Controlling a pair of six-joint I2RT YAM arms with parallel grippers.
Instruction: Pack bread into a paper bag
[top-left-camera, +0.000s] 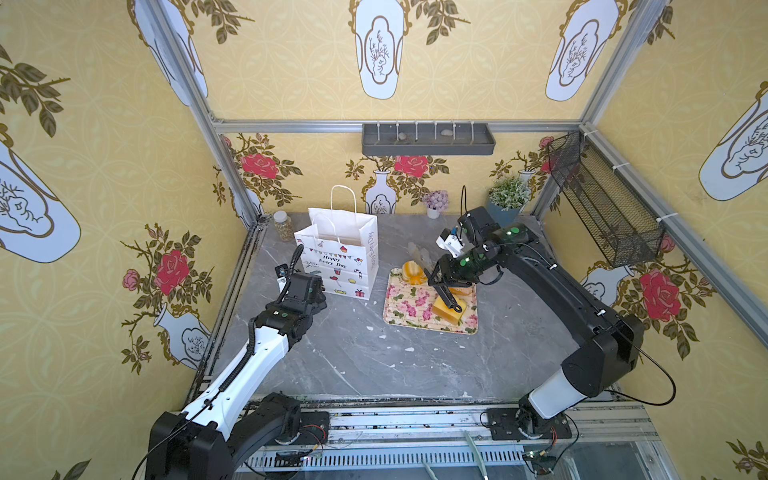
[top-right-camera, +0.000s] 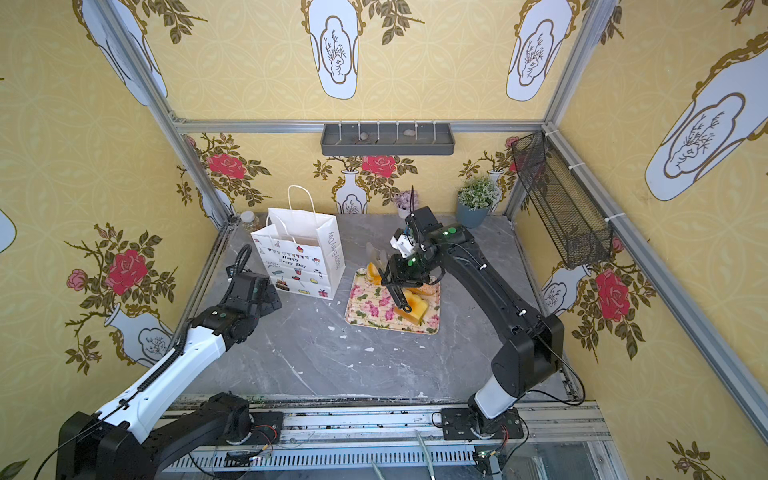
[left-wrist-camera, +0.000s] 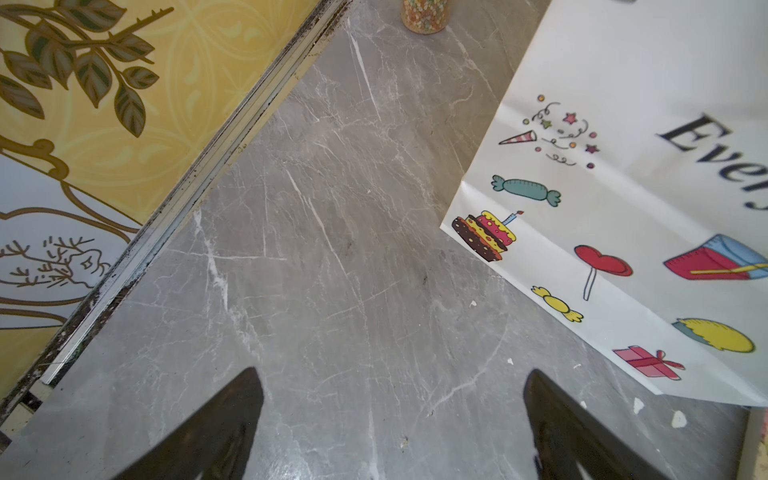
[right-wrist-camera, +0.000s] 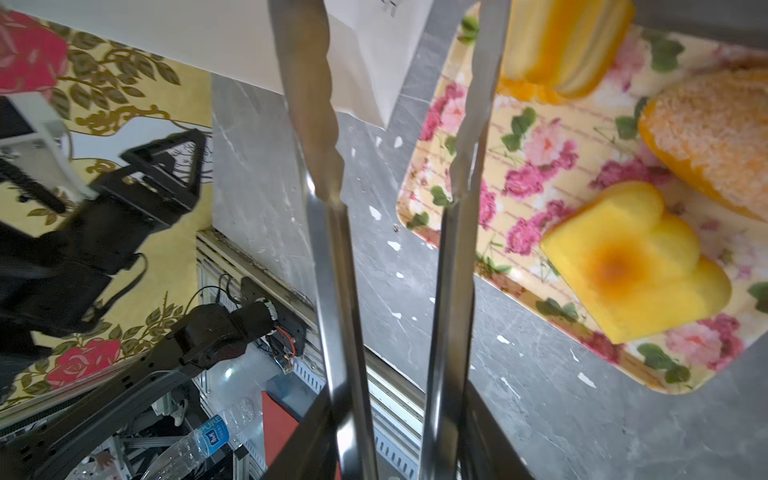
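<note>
The white paper bag with handles stands upright left of centre. A floral tray lies to its right, bearing a sliced orange-yellow bread, a crumb-topped bread and a yellow lobed bread. Over the tray is my right gripper, its fingers apart with metal tongs running between its fingers. The tongs' two arms are spread, and no bread shows between them. My left gripper is open and empty, in front of the bag's left side; bare table shows between its fingers.
Behind the bag's left side stands a jar. Two potted plants, one pink and one green, stand at the back. A mesh basket hangs on the right wall. The front of the table is clear.
</note>
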